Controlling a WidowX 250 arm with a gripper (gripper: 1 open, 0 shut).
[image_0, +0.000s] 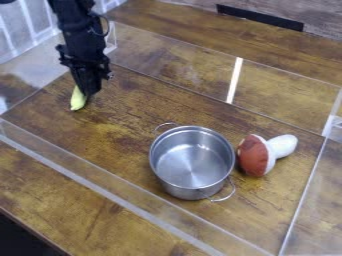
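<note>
A black robot gripper (83, 78) reaches down from the upper left, its fingertips low over a pale green elongated object (78, 100) lying on the wooden surface. The gripper covers the upper part of that object; whether its fingers touch or hold it is hard to tell. A steel pot (193, 160) with two wire handles stands at lower middle. To its right lies a red and white mushroom-like object (265, 152).
Clear low walls border the wooden work area (147, 80) on the left, bottom and right. A white strip (235, 78) lies at upper right. The middle of the surface is free.
</note>
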